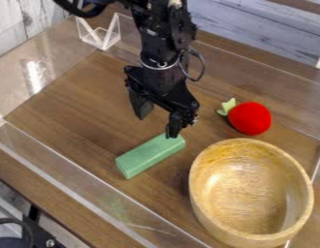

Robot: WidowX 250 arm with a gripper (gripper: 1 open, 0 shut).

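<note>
My black gripper (160,114) hangs low over the wooden surface, a little above and behind a green block (149,156) that lies at an angle in the lower middle. The fingers point downward and look apart, with nothing seen between them. A red tomato-like object (252,119) with a green top lies to the right. A large yellow bowl (251,194) fills the lower right.
A clear plastic piece (101,31) stands at the back left. The wooden surface (66,116) is clear on the left, with raised clear plastic edges along the left and bottom.
</note>
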